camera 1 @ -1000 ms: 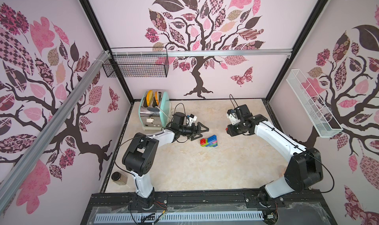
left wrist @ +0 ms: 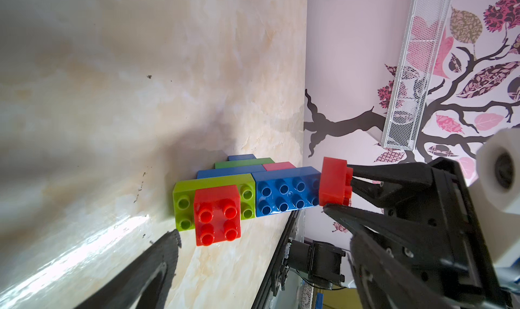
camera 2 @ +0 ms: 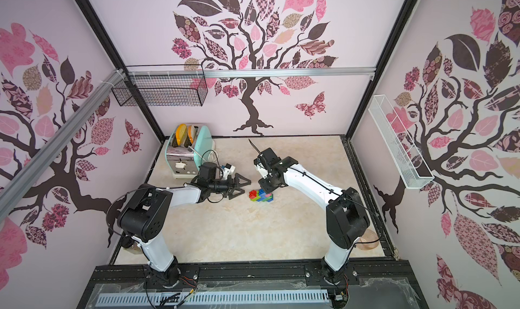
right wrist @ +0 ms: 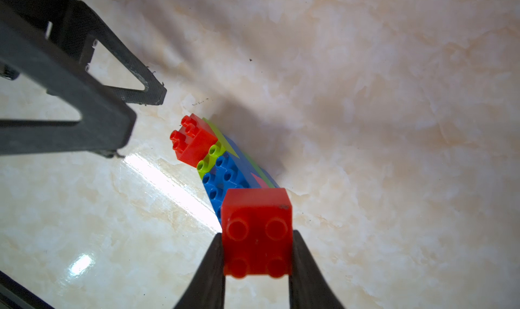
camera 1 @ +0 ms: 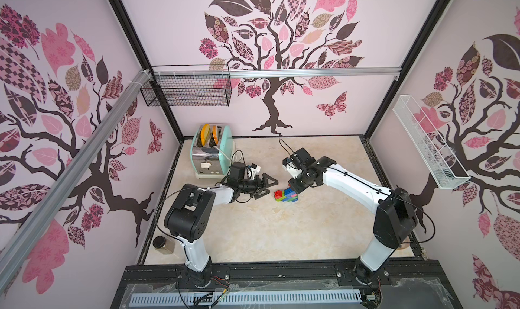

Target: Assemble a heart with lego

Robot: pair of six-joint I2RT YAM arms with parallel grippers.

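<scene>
A layered stack of bricks stands on the table, its top layer a lime brick point(left wrist: 188, 188) and a blue brick point(left wrist: 287, 192), with blue, pink and green layers below. One red brick point(left wrist: 217, 215) sits on the lime brick's studs. My right gripper is shut on a second red brick point(right wrist: 257, 230). In the left wrist view that held brick is by the blue brick's outer end; whether they touch, I cannot tell. My left gripper point(camera 1: 270, 187) stands open left of the stack, nothing between its fingers.
A toaster point(camera 1: 208, 157) stands at the back left, behind my left arm. A jar point(camera 1: 163, 244) is at the front left. Bare table point(camera 1: 292, 233) lies in front of the stack. Both grippers are close together around it.
My right gripper has moved left from clear of the stack to its right end, carrying the red brick. The left gripper has shifted slightly left and nearer the front. The stack stays put.
</scene>
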